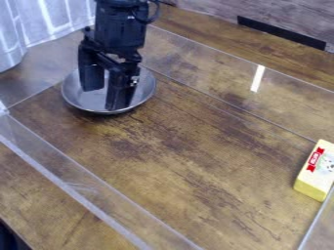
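My black gripper (109,86) hangs from the top of the view over a grey metal bowl (76,96), its fingers reaching down into or just above the bowl's interior. The fingers are apart, so it stands open; the arm hides much of the bowl's middle, and nothing shows clearly between the fingers. A yellow box (313,172) with a red label lies at the right edge of the wooden table (183,176).
A clear plastic strip (65,186) runs diagonally along the left side. A pale curtain and a white object (8,49) stand at the top left. The middle and front of the table are clear.
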